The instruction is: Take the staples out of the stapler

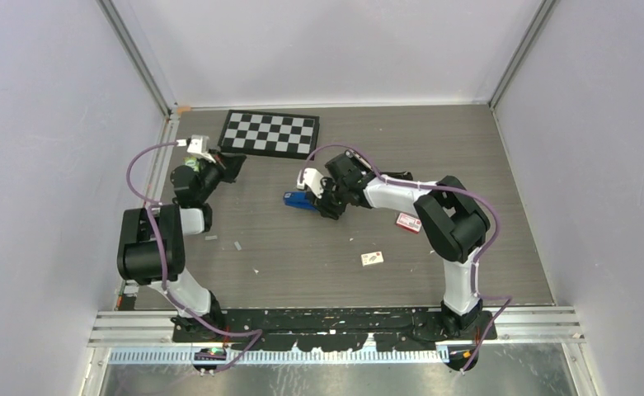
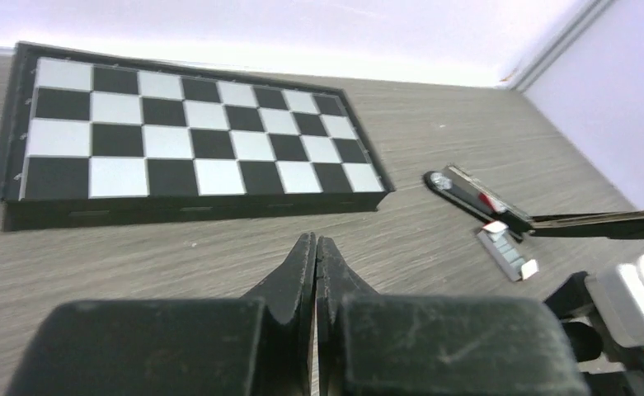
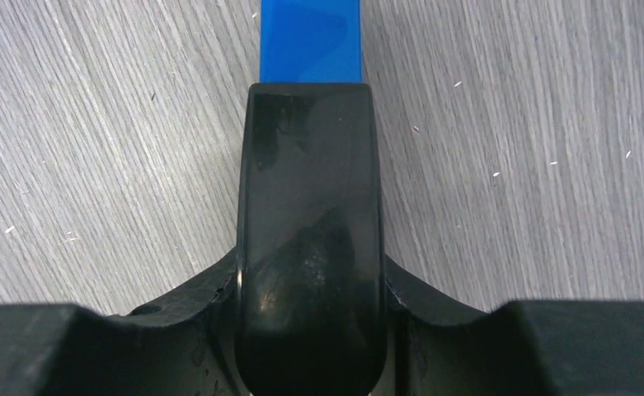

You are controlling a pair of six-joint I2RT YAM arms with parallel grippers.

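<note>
The blue and black stapler lies low over the table in the middle. In the top view its blue end (image 1: 297, 200) sticks out left of my right gripper (image 1: 325, 205). From the right wrist, my gripper is shut on the stapler's black part (image 3: 310, 181), with the blue part (image 3: 310, 41) beyond it. The magazine's inside is hidden, so whether staples are in it cannot be seen. My left gripper (image 1: 240, 159) is away to the left, near the checkered board; its fingertips (image 2: 304, 256) meet, with nothing between them.
A checkered board (image 1: 270, 134) lies at the back left. Behind the right arm are a black object (image 2: 475, 198) and a grey block (image 2: 504, 252). A red-and-white box (image 1: 408, 222) and a white card (image 1: 372, 258) lie to the right. The front middle is clear.
</note>
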